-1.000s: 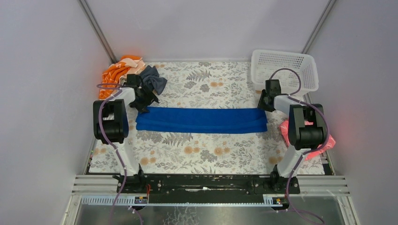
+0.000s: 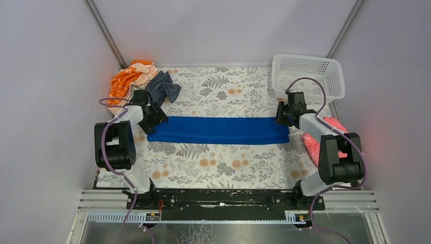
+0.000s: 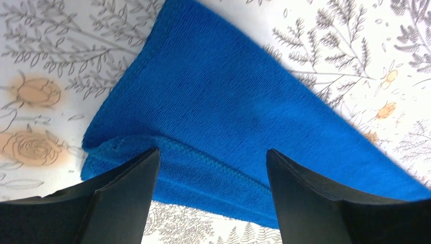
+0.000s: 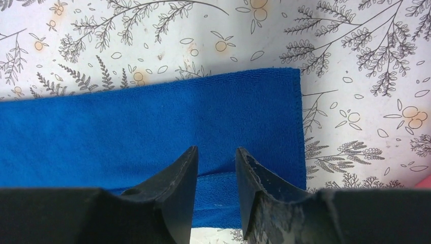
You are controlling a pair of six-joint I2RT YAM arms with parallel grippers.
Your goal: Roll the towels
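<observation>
A blue towel (image 2: 217, 130) lies stretched left to right across the patterned mat, its near long edge folded over in a strip. My left gripper hovers over the towel's left end, fingers apart above the folded strip, holding nothing visible. My right gripper is over the right end, its fingers parted above the folded strip (image 4: 216, 188), which shows between them.
An orange-and-white towel (image 2: 124, 79) and a grey towel (image 2: 167, 89) are heaped at back left. A white basket (image 2: 310, 71) stands at back right, above a pink item (image 2: 335, 122). The middle mat is otherwise clear.
Both grippers have moved toward the near side, down the ends of the blue towel. Both arms have pulled back toward the front. The towel looks unchanged.
</observation>
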